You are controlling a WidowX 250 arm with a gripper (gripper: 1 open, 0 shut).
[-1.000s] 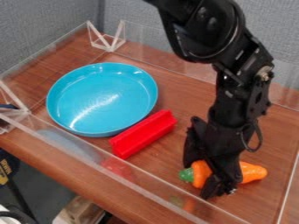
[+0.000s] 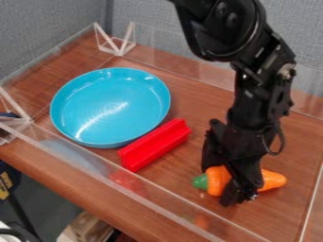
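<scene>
The black gripper [image 2: 235, 180] is lowered over an orange carrot [image 2: 269, 181] with a green top [image 2: 201, 181], lying on the wooden table at the lower right. Its dark fingers sit around the carrot's middle, partly covering it; whether they are closed on it cannot be made out.
A blue plate [image 2: 110, 106] lies at the upper left of the table [image 2: 151, 208], with a red block [image 2: 154, 145] beside it, left of the gripper. Clear low walls with white corner brackets edge the work area. Bare wood shows at the back left and centre.
The gripper has shifted very slightly over the carrot, and the carrot appears a little higher in the view. The plate and red block are unchanged.
</scene>
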